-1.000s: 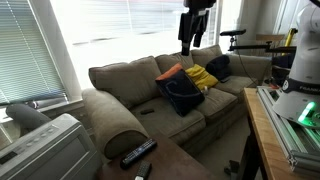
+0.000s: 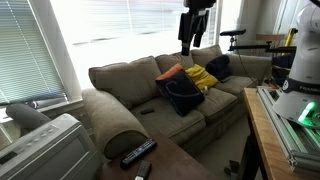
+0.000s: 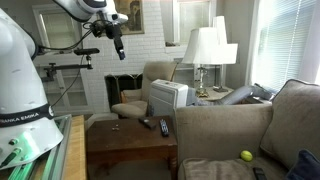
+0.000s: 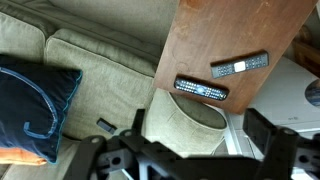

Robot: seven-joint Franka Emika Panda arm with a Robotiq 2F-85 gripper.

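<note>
My gripper is open and empty, hanging high above the room; it shows small at the top of exterior view 1 and at upper left in exterior view 2. Far below it in the wrist view, two dark remotes lie on a brown wooden table: a black remote [image 4: 201,88] near the table's edge and a greyer remote [image 4: 240,65] beyond it. A third small dark remote [image 4: 106,126] rests on the sofa seat. In exterior view 1 a black remote [image 2: 138,153] lies on the table [image 2: 172,163], with another remote [image 2: 143,171] close by.
The beige sofa [image 2: 127,80] borders the table and carries a dark blue pillow [image 2: 180,91] and a yellow pillow [image 2: 203,77]. A yellow-green ball [image 3: 246,155] sits on the sofa. A white boxy appliance [image 3: 167,97] stands beyond the table. Much of the tabletop is bare.
</note>
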